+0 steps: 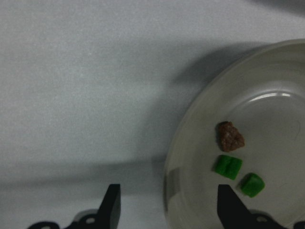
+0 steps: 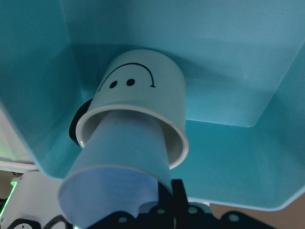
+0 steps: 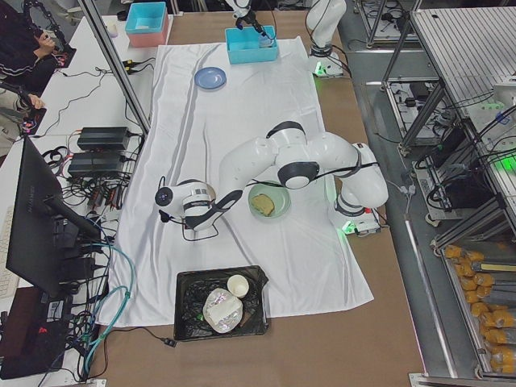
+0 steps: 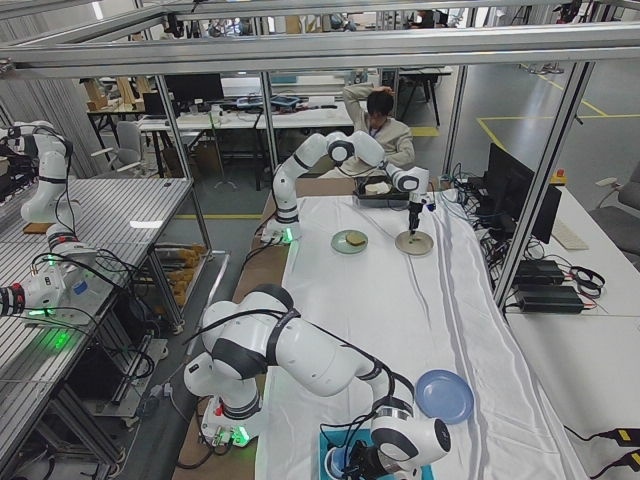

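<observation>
My left gripper is open over the rim of a grey-beige plate (image 4: 414, 243), with empty space between its fingers. In the left wrist view the plate holds a brown lump (image 1: 230, 137) and green pieces (image 1: 228, 166). My right gripper is at a blue bin (image 3: 251, 53), its fingers close together at the rim of a pale blue cup (image 2: 119, 148), which sits partly inside a white smiley cup (image 2: 138, 81) lying in the bin. Whether the fingers are clamped on the blue cup is likely but partly hidden.
A green plate (image 3: 275, 205) with a yellow item lies right of my left gripper. A black tray (image 3: 191, 322) with a foil-covered item and white cup is at the near end. A blue plate (image 3: 210, 78) lies before the bin, with clear cloth between.
</observation>
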